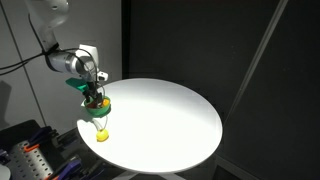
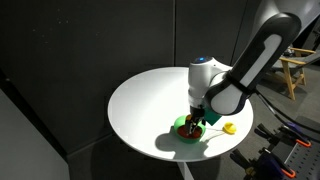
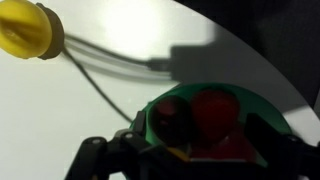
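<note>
A green bowl (image 1: 98,111) stands on the white table near its edge. In the wrist view it holds a dark red round piece (image 3: 171,120), a brighter red one (image 3: 215,112) and a bit of orange; my fingers hide part of it. My gripper is open over the bowl, a dark finger (image 3: 100,155) on one side and another (image 3: 270,140) on the other. Whether the fingers touch the red pieces, I cannot tell. A yellow object (image 1: 102,135) lies on the table apart from the bowl.
The white table (image 1: 160,120) is bare across its middle and far side. A thin dark cable (image 3: 95,85) or its shadow runs over the tabletop beside the yellow object. The table edge is close to the bowl.
</note>
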